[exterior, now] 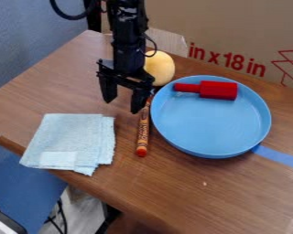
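Note:
My black gripper (122, 99) hangs open over the wooden table, left of the blue plate, with its fingers apart and nothing seen between them. An orange marker-like stick (143, 135) with a red end lies beside the plate, below my right finger, which partly hides its upper end. The blue plate (211, 128) holds a red object with a handle (218, 90), like a small roller, near its back rim. A yellow round object (160, 66) sits behind the gripper. A folded light blue cloth (70, 143) lies at the front left.
A cardboard box (241, 32) stands along the back. Blue tape (280, 158) runs right of the plate. The table (253, 201) is bare at the front right and at the left behind the cloth. Its left edge drops to a blue surface.

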